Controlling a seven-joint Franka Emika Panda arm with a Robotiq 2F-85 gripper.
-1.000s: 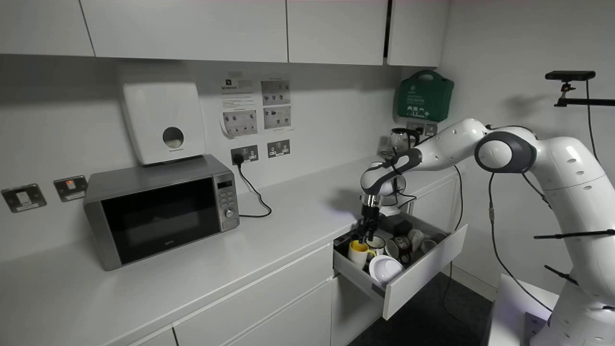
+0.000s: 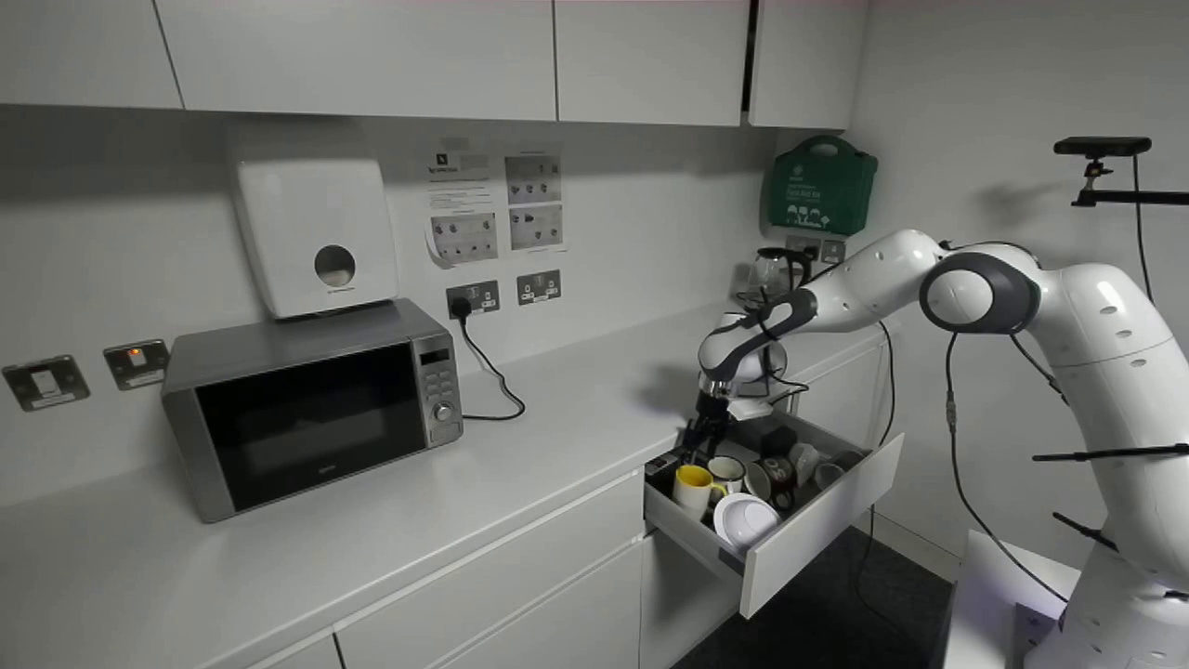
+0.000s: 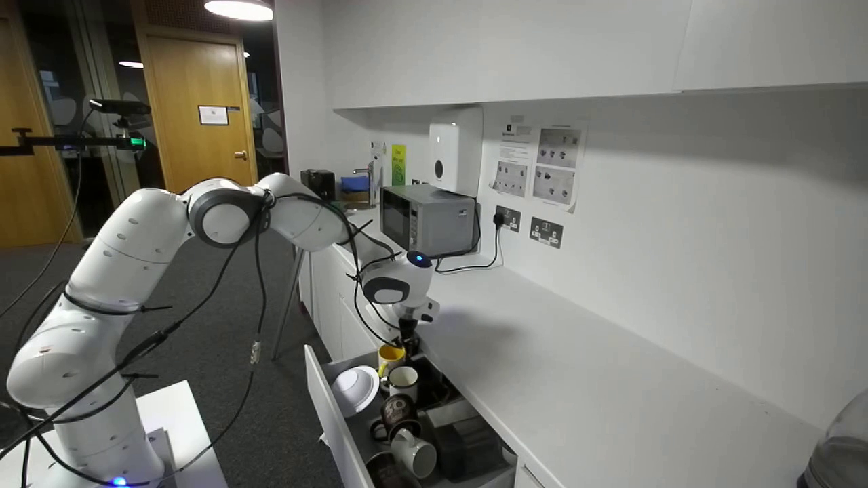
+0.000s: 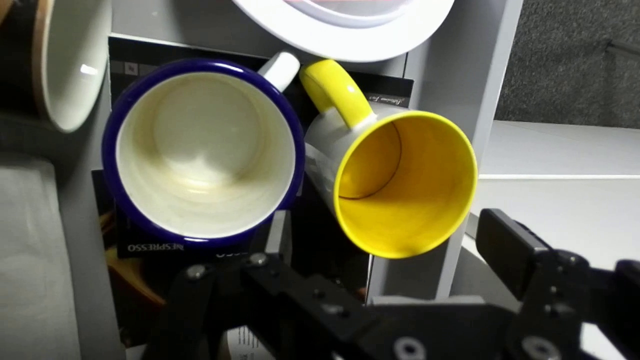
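A mug with a yellow inside and yellow handle leans in the open drawer, its mouth tilted up in the wrist view. My gripper is open, one finger on the left and the other finger on the right of the yellow mug's near rim. Nothing is held; whether a finger touches the mug is unclear. Beside it stands a white mug with a blue rim. A white bowl lies toward the drawer's front.
Darker mugs, a pale mug and a black box fill more of the drawer. The countertop edge runs close behind my gripper. A microwave stands on the counter, with clear surface between it and the drawer.
In exterior view 1 my gripper has tilted, its fingertips swinging a little left toward the back corner of the drawer. The mugs and bowl look unmoved.
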